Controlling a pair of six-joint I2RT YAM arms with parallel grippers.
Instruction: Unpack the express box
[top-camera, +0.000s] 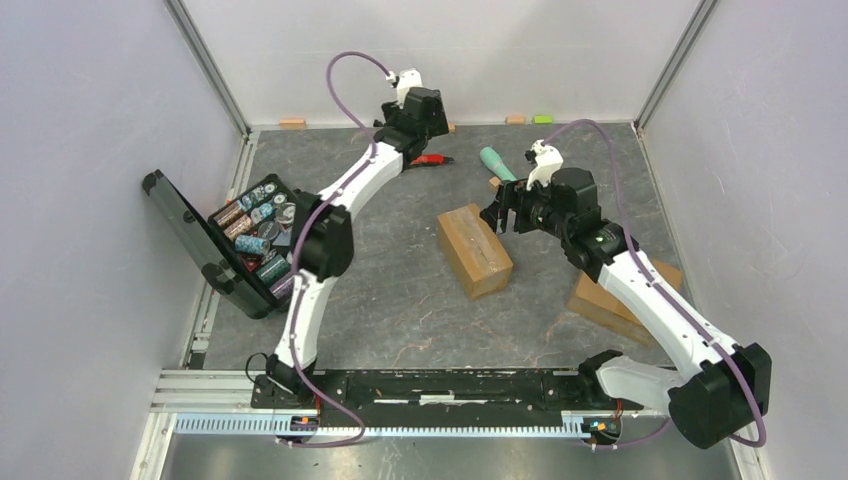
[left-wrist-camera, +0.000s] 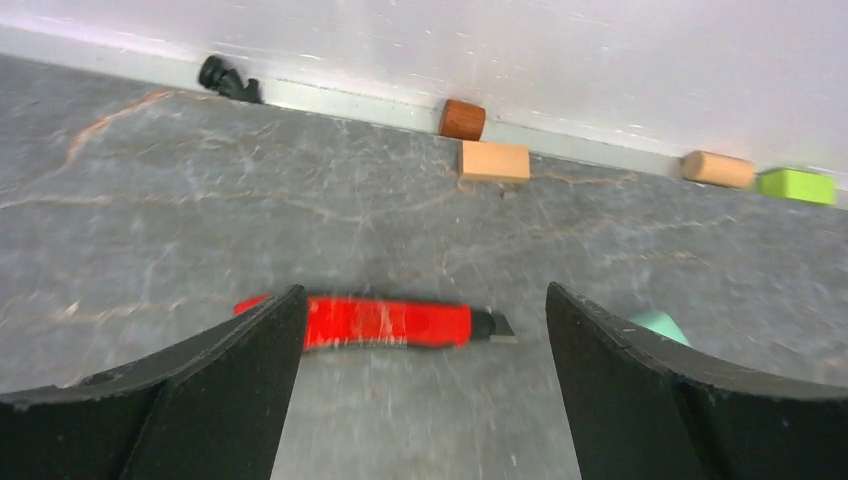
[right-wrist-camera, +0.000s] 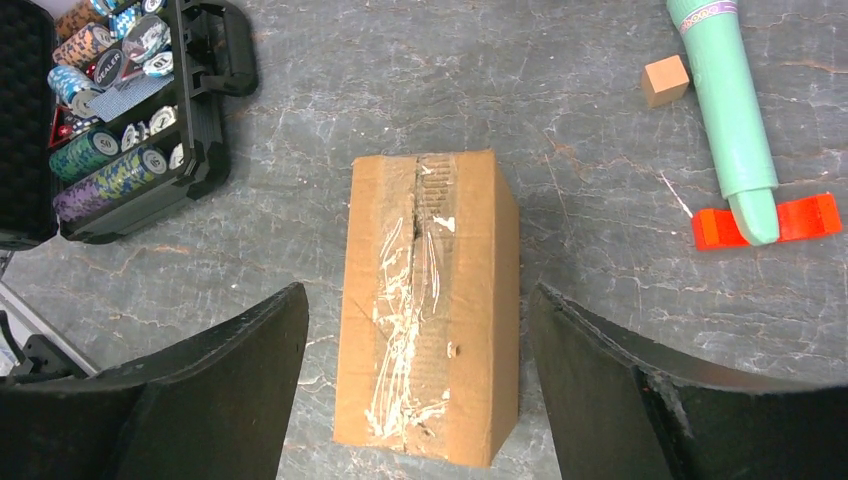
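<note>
A taped cardboard box (top-camera: 474, 250) lies on the grey table near the middle. In the right wrist view clear tape runs along the top of the cardboard box (right-wrist-camera: 410, 310), and its flaps look closed. My right gripper hovers above and behind it, fingers parted, touching nothing that I can see. A red utility knife (left-wrist-camera: 385, 322) lies flat near the back wall, its tip pointing right. Above that knife my left gripper stands open, its fingers (left-wrist-camera: 245, 385) apart and nothing between them.
An open black case (top-camera: 250, 240) of poker chips stands at the left. Another carton (top-camera: 620, 305) lies under the right arm. A green cylinder (right-wrist-camera: 725, 100), a small wooden cube (right-wrist-camera: 664, 80) and an orange piece (right-wrist-camera: 815, 217) are at the back right. Small blocks line the back wall.
</note>
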